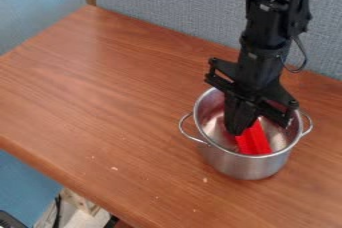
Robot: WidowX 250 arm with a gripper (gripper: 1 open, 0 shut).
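Observation:
A steel pot (241, 166) with two wire handles stands on the right part of the wooden table. Inside it lies a red object (254, 140). My black gripper (241, 127) reaches down into the pot at the red object's upper end. Its fingertips are dark and partly hidden, so whether they are shut on it cannot be seen.
The wooden table (94, 92) is clear to the left of the pot. A grey fabric panel (160, 12) stands along the back, and the table's front edge drops off at the lower left.

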